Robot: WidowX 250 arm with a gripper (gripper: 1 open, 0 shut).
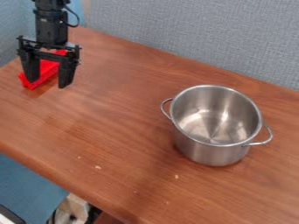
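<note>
My black gripper (49, 72) hangs at the upper left of the table, open, with its two fingers apart. A red object (33, 80) lies behind and between the fingers, partly hidden by them; whether they touch it I cannot tell. A steel pot (214, 114) with two side handles stands at the right of the table.
The wooden table (128, 122) is clear between the gripper and the pot. A grey padded wall (198, 35) runs along the back. The table's front edge cuts across the lower left, with blue surface and clutter below it.
</note>
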